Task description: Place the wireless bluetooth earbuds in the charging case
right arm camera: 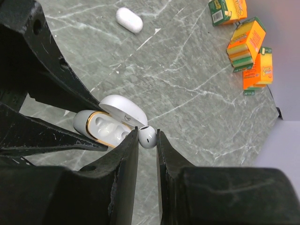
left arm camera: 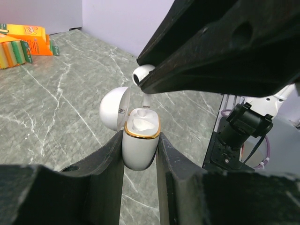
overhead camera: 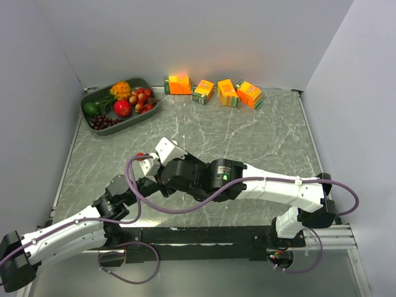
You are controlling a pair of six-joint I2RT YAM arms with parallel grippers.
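Observation:
In the left wrist view, my left gripper is shut on the white charging case (left arm camera: 140, 152), which has a gold rim. Its lid (left arm camera: 111, 108) is open and the hollowed inside faces up. My right gripper is shut on a white earbud (right arm camera: 147, 138), whose rounded end shows between the fingertips. That earbud's stem (left arm camera: 146, 101) points down just above the case's far side; whether it touches cannot be told. Open wells show in the case (right arm camera: 104, 130) in the right wrist view. From above, the arms hide both earbud and case.
A white oblong object (right arm camera: 129, 19) lies on the marble table beyond the case. Several orange boxes (overhead camera: 227, 93) line the back, and a dark tray (overhead camera: 127, 127) of fruit sits at the back left. Clear table lies between them and the arms.

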